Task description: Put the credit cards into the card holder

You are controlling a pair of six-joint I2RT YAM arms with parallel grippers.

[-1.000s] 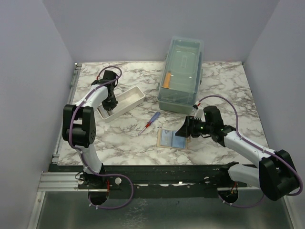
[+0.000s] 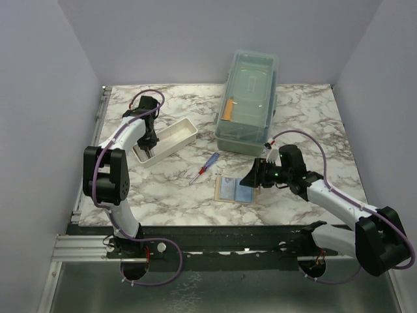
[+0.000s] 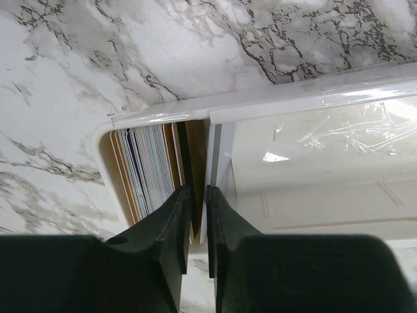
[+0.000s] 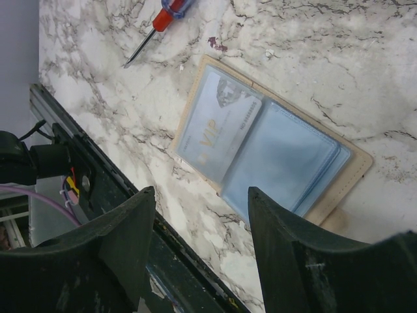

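Observation:
The white card holder point(image 2: 179, 137) lies at the upper left, a row of cards point(image 3: 146, 169) standing on edge in its end compartment beside a white divider. My left gripper is down at that compartment, fingertips close together at the divider and dark slot; whether it holds anything is unclear. On a tan board lie a VIP card point(image 4: 212, 130) and light blue cards point(image 4: 283, 163). My right gripper hovers over them, fingers apart with nothing between them, also seen at the right of the top view.
A screwdriver point(image 2: 212, 159) lies between holder and board. A large lidded translucent box point(image 2: 251, 98) stands at the back centre. The right side of the marble table and its front left are clear.
My left gripper and arm have shifted very slightly leftward at the holder. The right arm and the objects on the table look unchanged.

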